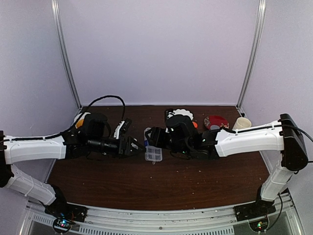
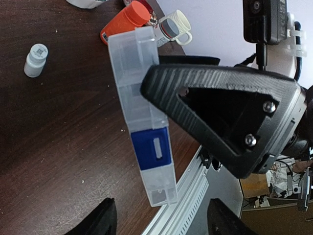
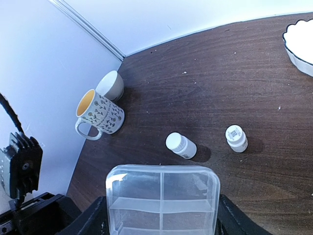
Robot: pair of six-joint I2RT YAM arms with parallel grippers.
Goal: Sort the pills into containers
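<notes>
A clear divided pill case (image 1: 153,154) with a blue section is held above the table by my right gripper (image 1: 151,137). In the left wrist view the case (image 2: 143,98) stands nearly on end, the right finger (image 2: 215,105) pressed along its side. Its clear compartments (image 3: 163,203) fill the bottom of the right wrist view; no pills can be made out inside. My left gripper is open, with its fingertips just short of the case's lower end. Two white pill bottles, one (image 3: 182,146) near the other (image 3: 236,138), stand on the table beyond the case.
An orange bottle (image 2: 126,22) and a cream mug (image 2: 177,25) are near the right wall. A patterned mug (image 3: 101,115) and a white bowl (image 3: 111,86) sit by the left wall. A scalloped white dish (image 1: 181,114) lies at the back. The table's front is clear.
</notes>
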